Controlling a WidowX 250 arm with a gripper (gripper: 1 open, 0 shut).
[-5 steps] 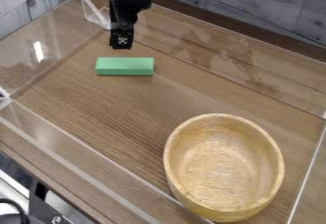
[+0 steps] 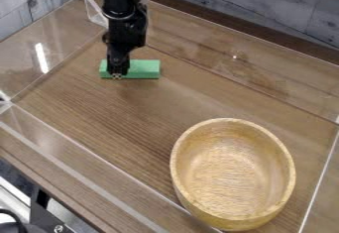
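Observation:
A green rectangular block [image 2: 143, 69] lies flat on the wooden table, left of centre toward the back. The black gripper [image 2: 115, 70] reaches down from above onto the block's left half, its tips at the block and partly covering it. The gripper looks shut; whether anything is between its fingers is too small to tell.
A round, empty, tan bowl [image 2: 233, 170] stands at the front right. The rest of the wooden table [image 2: 79, 128] is clear, with a white edge along the far left.
The gripper has come down and slightly left, from above and behind the green block to the block itself. The block and bowl have not visibly moved.

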